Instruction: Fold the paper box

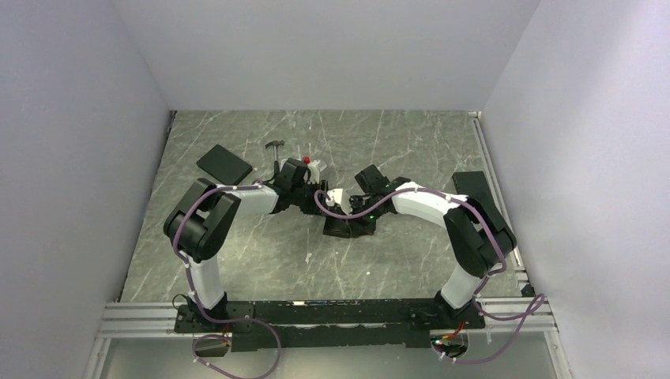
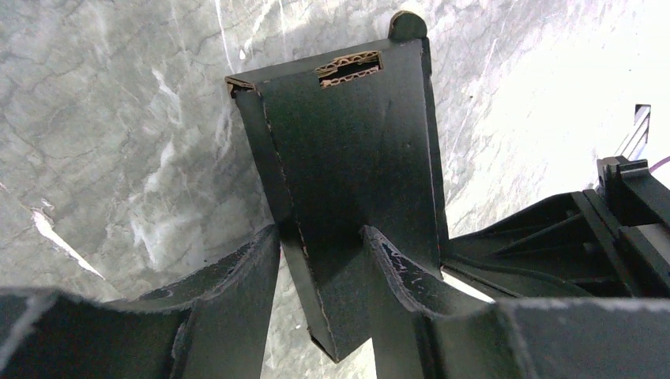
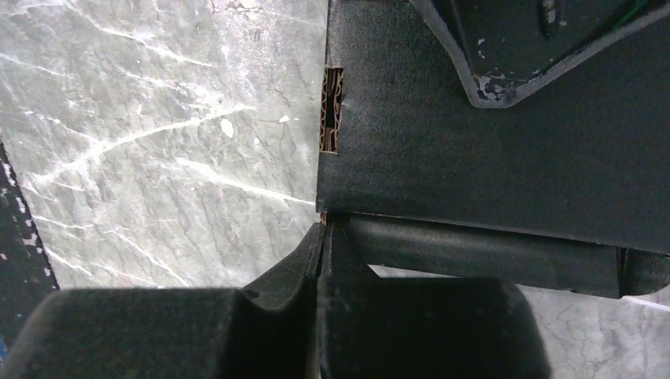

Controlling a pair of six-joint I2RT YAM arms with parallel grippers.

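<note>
The black paper box (image 2: 351, 142) lies flat on the table with its broad panel up, and a slot shows near one end of that panel. A rounded tab (image 2: 407, 26) sticks out at one corner. Part way apart, the fingers of my left gripper have one long edge of the box between them. In the right wrist view, the fingertips of my right gripper are pressed together at a corner below the panel's edge; nothing shows between them. From above, the arms hide much of the box (image 1: 337, 227).
A black flat piece (image 1: 224, 164) lies at the back left, another (image 1: 472, 184) at the right. A hammer (image 1: 275, 145) and a small red object (image 1: 306, 159) are behind the left arm. Clear table lies in front of the box.
</note>
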